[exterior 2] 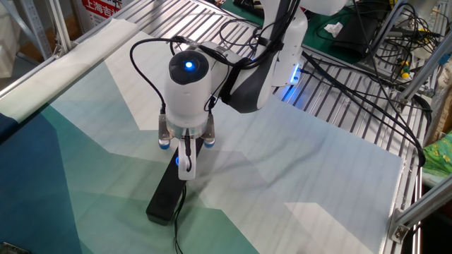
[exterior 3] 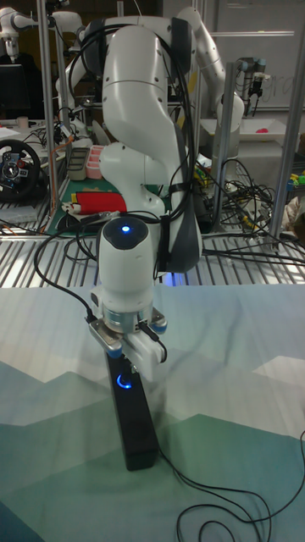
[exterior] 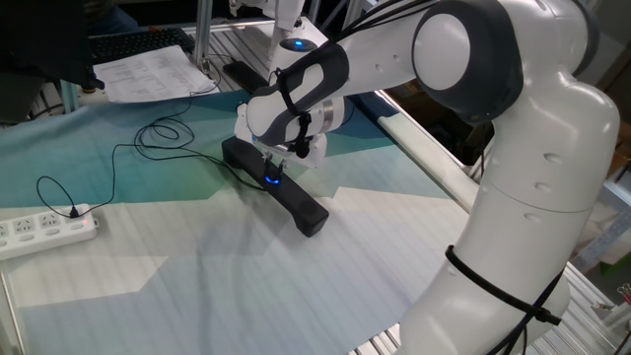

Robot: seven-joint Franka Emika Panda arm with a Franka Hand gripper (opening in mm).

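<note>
A long black bar-shaped device [exterior: 301,205] lies flat on the table, its top control ringed by a blue light [exterior 3: 124,383]. Directly over that lit control, pointing down, is my gripper [exterior: 274,170]. Its dark fingertips reach the control in exterior view 1, a narrow gap apart. Whether they press on the control cannot be made out. In exterior view 2 the white hand [exterior 2: 188,99] and its front bracket [exterior 2: 187,159] cover the fingers and much of the control. The bar [exterior 2: 167,196] rests on the cloth.
A thin black cable [exterior: 182,150] runs from the bar in loops towards a white power strip [exterior: 44,233] at the left edge. Papers [exterior: 153,74] and a keyboard [exterior: 133,44] lie beyond the table's far edge. The cloth in front of the bar is clear.
</note>
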